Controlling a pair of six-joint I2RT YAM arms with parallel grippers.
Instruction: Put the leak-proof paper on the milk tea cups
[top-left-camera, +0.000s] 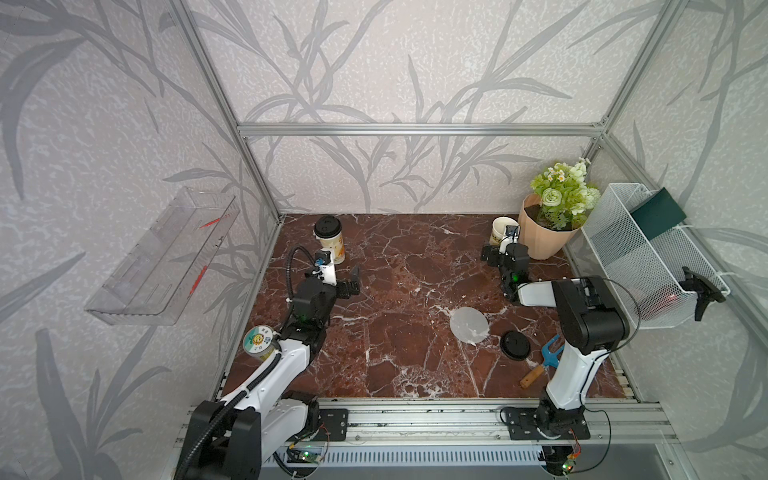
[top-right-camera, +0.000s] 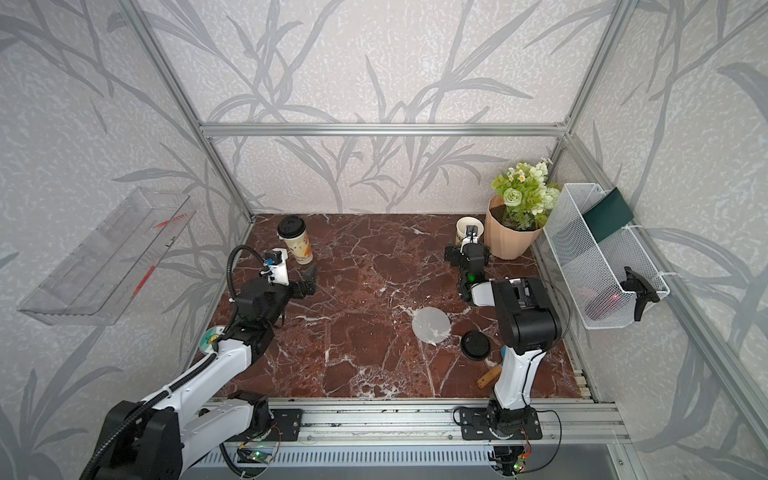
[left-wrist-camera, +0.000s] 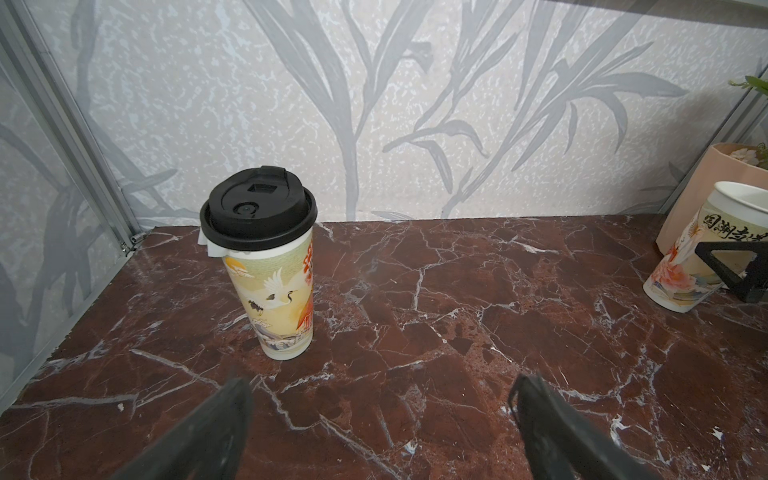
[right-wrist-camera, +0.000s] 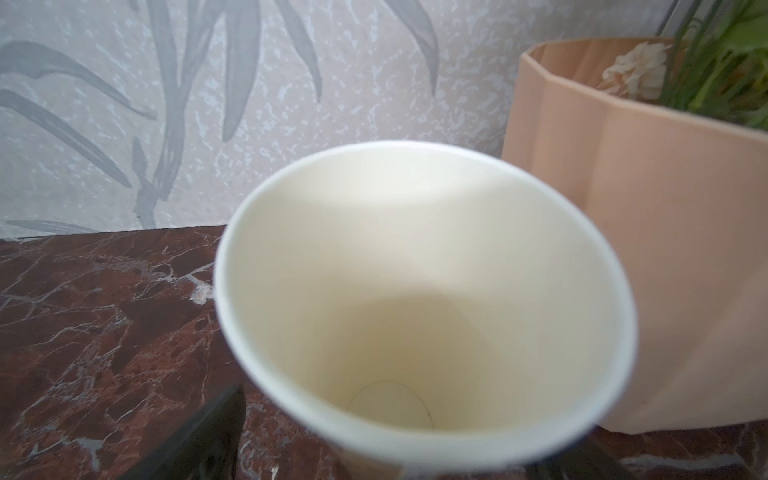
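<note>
An uncapped patterned paper cup (right-wrist-camera: 424, 296) stands at the back right; my right gripper is open around its near side, its tips partly hidden by the rim in the right wrist view. A second cup (left-wrist-camera: 268, 296) with a black lid (left-wrist-camera: 256, 208) stands at the back left. My left gripper is open and empty, short of that cup. A pale translucent disc (top-left-camera: 469, 325), likely the leak proof paper, lies front right of centre, beside a loose black lid (top-left-camera: 514, 345).
A flowerpot (right-wrist-camera: 656, 264) is tight right of the open cup. A mesh basket (top-left-camera: 636, 256) hangs on the right wall, a clear tray (top-left-camera: 144, 300) on the left. A blue tool (top-left-camera: 550, 352) lies front right, a round tub (top-left-camera: 258, 341) front left. The table's back middle is clear.
</note>
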